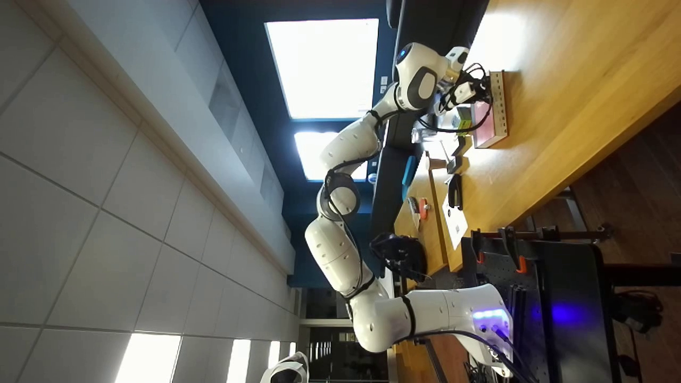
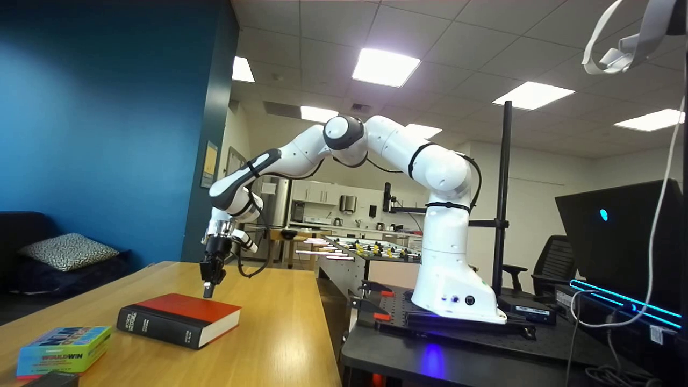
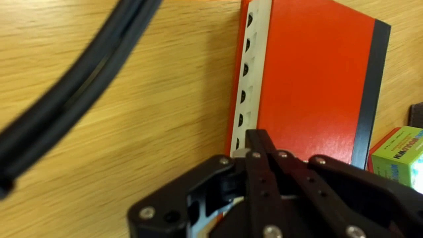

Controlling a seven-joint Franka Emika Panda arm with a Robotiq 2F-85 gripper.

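A thick book [image 3: 313, 75] with a red cover and black spine lies flat on the wooden table; its page edge with dark thumb notches shows in the wrist view. In exterior view 2 the same book [image 2: 187, 308] rests closed, spine toward that camera. My gripper is shut, its fingers together and nothing visible between them. From the wrist, the fingertips overlap the page-edge side of the cover. Exterior view 2 puts the gripper [image 2: 207, 291] pointing down at the book's far side; whether it touches the book cannot be told.
A colourful game box [image 2: 64, 351] stands near the book's spine side, with a dark object [image 2: 55, 379] in front of it. A black cable [image 3: 79, 83] loops across the wrist view. Bare table [image 2: 284, 322] lies to the book's right in exterior view 2.
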